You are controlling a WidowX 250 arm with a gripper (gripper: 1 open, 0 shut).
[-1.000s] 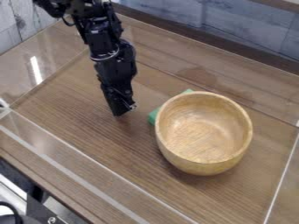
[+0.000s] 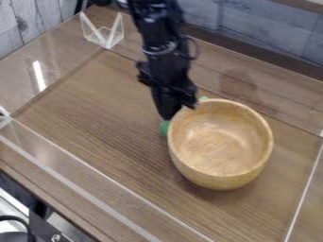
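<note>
A black robot gripper [image 2: 173, 101] reaches down from the top of the camera view to just above the back-left rim of a tan bowl [image 2: 221, 142]. Its fingers are blurred, and whether they are open or shut is unclear. A small green object [image 2: 164, 127] shows at the bowl's left edge, mostly hidden behind it.
The wooden table [image 2: 82, 113] is clear on the left and in front. A whitish object stands at the top left edge, and a clear item lies at the left edge.
The gripper has moved right, toward the bowl and the green object behind it. The bowl looks unmoved.
</note>
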